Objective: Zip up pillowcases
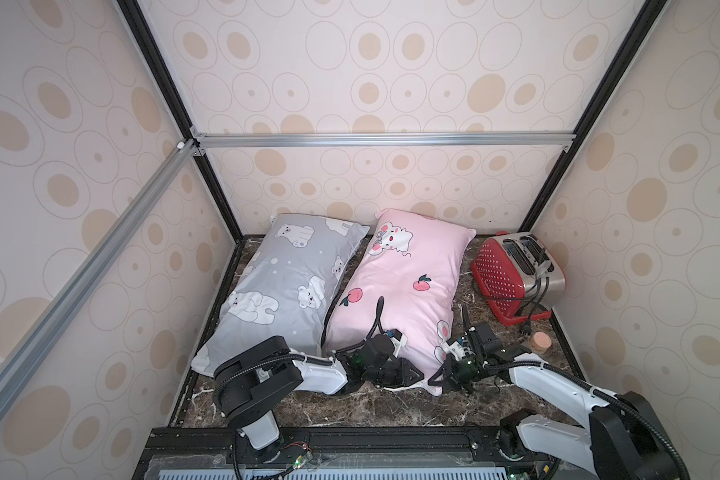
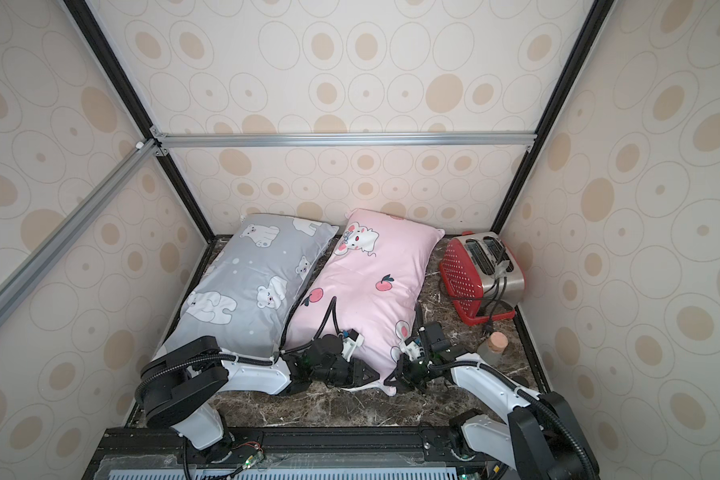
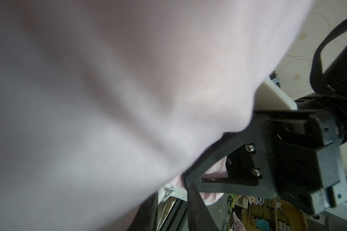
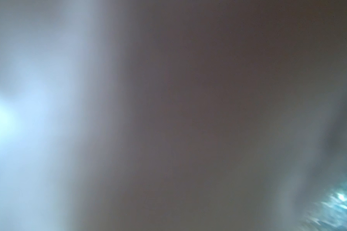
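The pink pillow with cartoon mice and cherries lies lengthwise, its near end under both grippers. At that near edge, my left gripper stands open beside the right one. In the left wrist view, pink cloth fills most of the picture, and a pale edge strip with a small metallic piece, perhaps the zip, shows by the dark fingers. My right gripper is shut at the pillow's near right corner; whether thin cloth is between its fingers is hidden. The right wrist view is only blurred, dark cloth.
To the left lies a grey pillow with white bears. A red and silver toaster with a loose cord stands at right, beside a small cork-topped jar. Bare marble tabletop runs along the front.
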